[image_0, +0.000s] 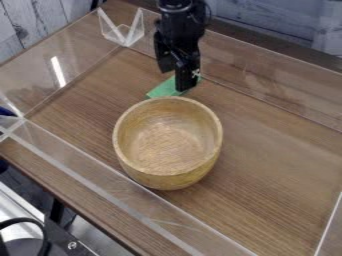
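My gripper (179, 62) hangs open over the green object (167, 89), which lies flat on the wooden table (267, 170), partly hidden behind the gripper. A large, round, light wooden bowl (168, 145) stands just in front of the green object, apparently empty. Whether the fingertips touch the green object cannot be told.
Clear plastic edging runs along the table's left and front edges. A black cable (40, 228) is at the lower left corner. The table is clear to the right of the bowl and to the left of the gripper.
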